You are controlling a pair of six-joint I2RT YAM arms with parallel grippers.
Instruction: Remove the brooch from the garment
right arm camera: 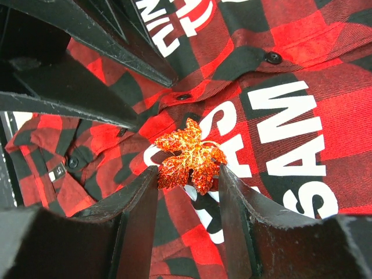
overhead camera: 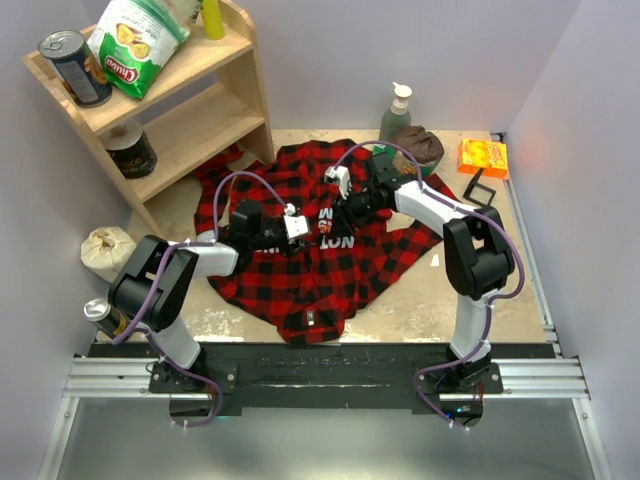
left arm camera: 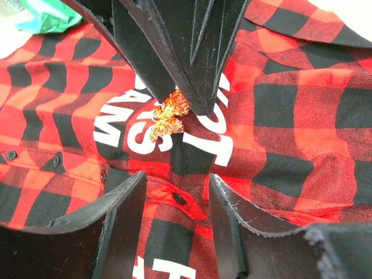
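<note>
An orange glittering leaf-shaped brooch (right arm camera: pixel 189 157) is pinched between the fingertips of my right gripper. In the left wrist view the brooch (left arm camera: pixel 169 116) shows beside the right gripper's black fingers (left arm camera: pixel 195 75). Beneath it spreads the garment (overhead camera: pixel 345 290), a red and black checked shirt with white lettering and buttons. Whether the brooch's back still touches the cloth I cannot tell. My left gripper is open and empty, over the button strip close to the brooch.
A wooden shelf (overhead camera: pixel 205 130) with cans and a chip bag stands at the back left. Behind the shirt on the right are a pump bottle (overhead camera: pixel 395 120) and a green container; an orange box (overhead camera: pixel 483 157) lies farther right. The table's front right is clear.
</note>
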